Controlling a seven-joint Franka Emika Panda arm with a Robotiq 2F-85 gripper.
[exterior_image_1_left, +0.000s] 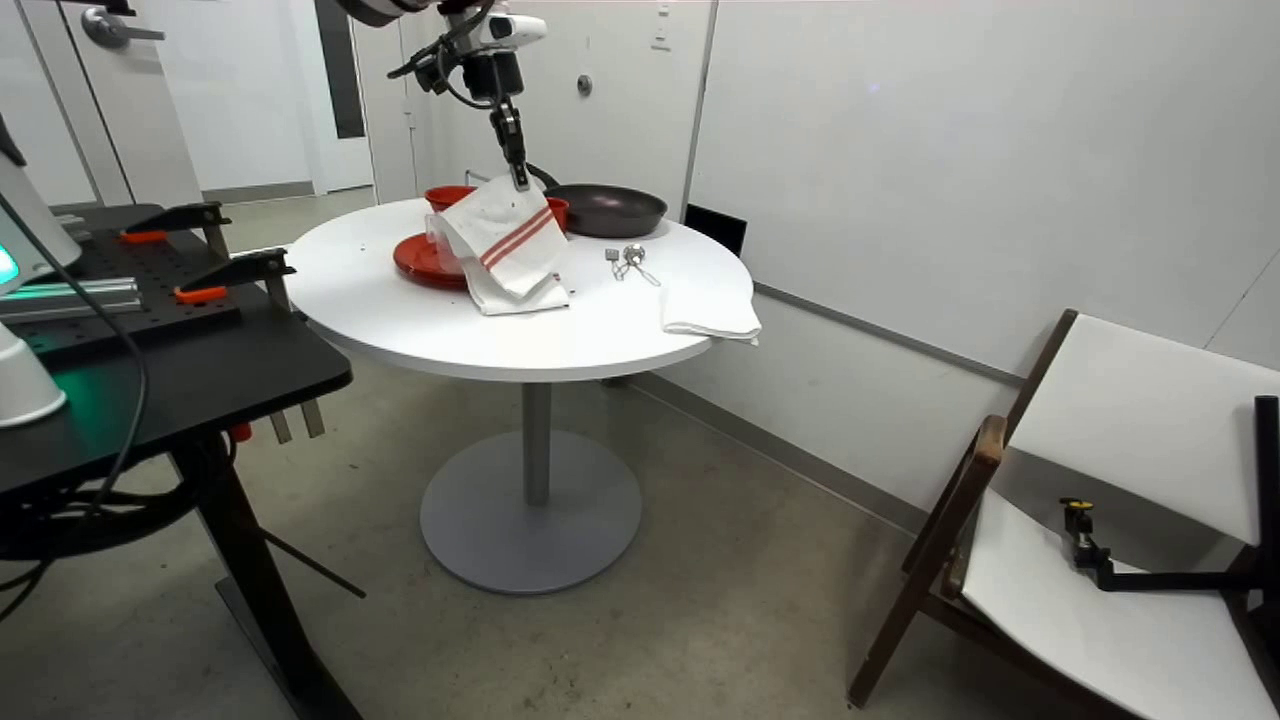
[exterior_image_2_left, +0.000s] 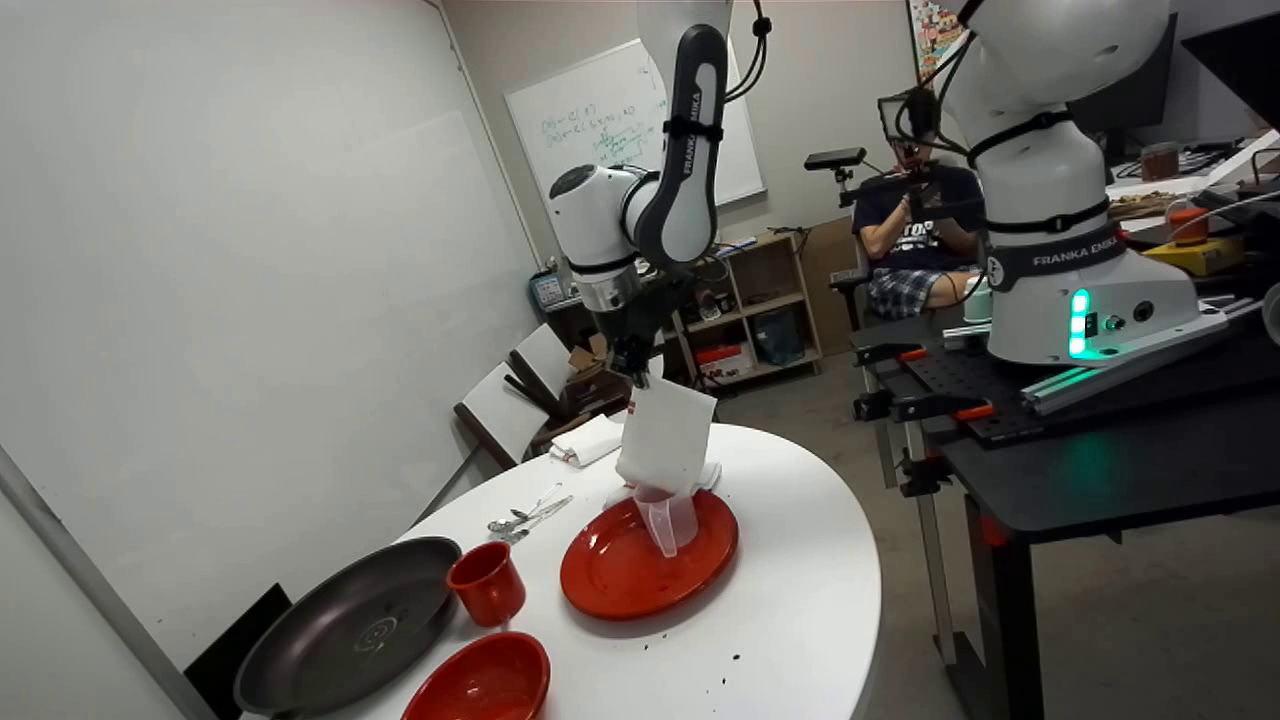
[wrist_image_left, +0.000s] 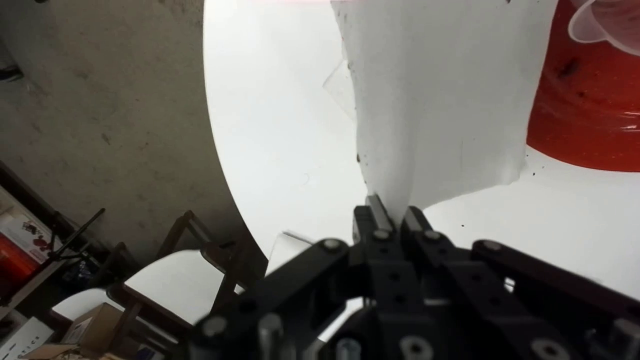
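Note:
A white towel with red stripes (exterior_image_1_left: 510, 236) hangs from my gripper (exterior_image_1_left: 522, 186), which is shut on its upper edge. Its lower part rests on the round white table (exterior_image_1_left: 396, 330). In exterior view 2 the raised towel (exterior_image_2_left: 666, 434) partly covers a clear plastic cup (exterior_image_2_left: 668, 522) standing on a red plate (exterior_image_2_left: 606, 574). From the wrist, the cloth (wrist_image_left: 450, 108) runs up from between the fingertips, with the red plate (wrist_image_left: 576, 132) to its right.
A second white folded cloth (exterior_image_1_left: 710, 312) lies at the table's edge. Metal utensils (exterior_image_2_left: 528, 516), a dark pan (exterior_image_2_left: 348, 630), a red mug (exterior_image_2_left: 488, 584) and a red bowl (exterior_image_2_left: 480, 684) stand around the plate. Bare tabletop lies at the plate's right.

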